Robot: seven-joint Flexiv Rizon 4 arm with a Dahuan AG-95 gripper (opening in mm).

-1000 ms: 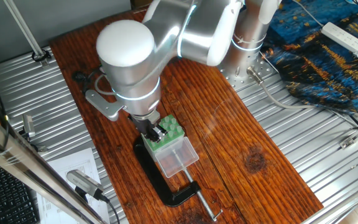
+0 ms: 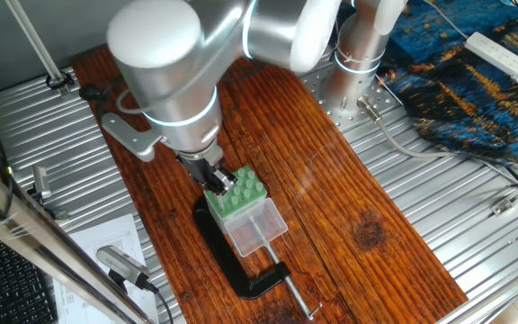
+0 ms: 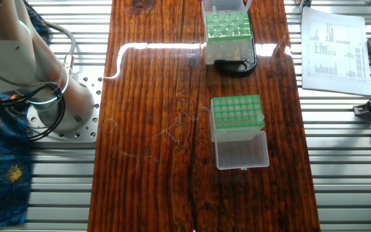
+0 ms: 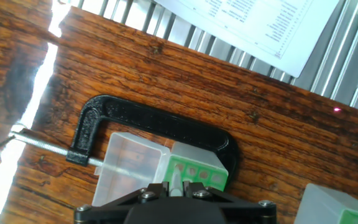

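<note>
In the wrist view my gripper is shut on a small, pale, tapered tube [image 4: 176, 177]. Behind that tube shows a clear box with a green rack [image 4: 192, 169], its lid open to the left. Exterior view 1 places my gripper [image 2: 214, 173] above the far left corner of this green rack [image 2: 236, 192]; a gap below it is hard to judge. A second clear box with a green grid [image 3: 237, 111] stands apart, its lid [image 3: 242, 151] open. One white tube [image 3: 260, 118] sits at that grid's corner. The gripper is outside exterior view 2.
A black clamp [image 4: 160, 119] lies around the first box, its screw rod [image 4: 45, 145] reaching past the lid. The wooden board [image 3: 153, 129] is clear toward the robot base [image 2: 349, 81]. Paper [image 3: 335, 48] lies beyond the board's edge.
My arm and gripper have shifted left in exterior view 1, from over the green rack toward its far left corner. The boxes and clamp have not moved.
</note>
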